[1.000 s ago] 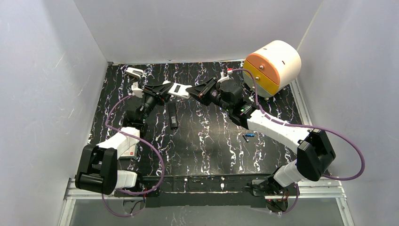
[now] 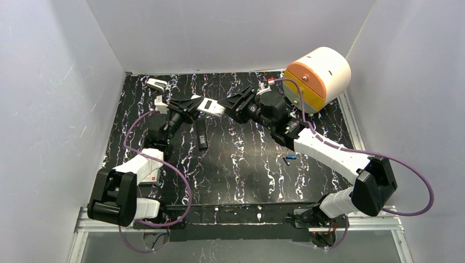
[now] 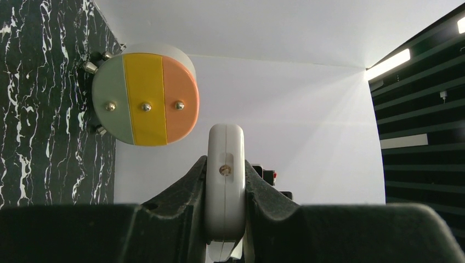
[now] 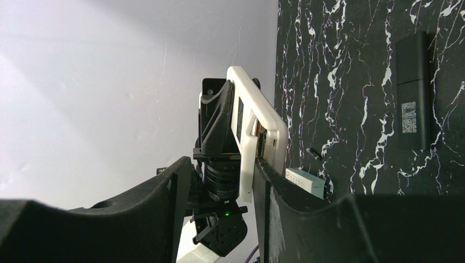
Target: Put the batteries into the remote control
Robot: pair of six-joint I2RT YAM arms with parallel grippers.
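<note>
The white remote control [image 2: 210, 107] is held in the air by my left gripper [image 2: 194, 102], shut on one end, as the left wrist view also shows [image 3: 225, 192]. At the other end is my right gripper [image 2: 225, 107], part open. In the right wrist view one right finger [image 4: 268, 208] is at the remote's long white strip [image 4: 248, 170], beside a slot where part of the inside shows; the other finger stands apart to the left. Two small batteries, a blue one [image 2: 290, 157] and a dark one [image 2: 285, 161], lie on the table.
A black object [image 2: 201, 135] lies below the remote on the marble table [image 2: 241, 175]. A round cabinet [image 2: 323, 76] stands at the back right, a white box [image 2: 149, 178] at the front left. The middle front of the table is clear.
My right arm and gripper have shifted slightly to the right in the top view. The left gripper and the remote have stayed nearly still.
</note>
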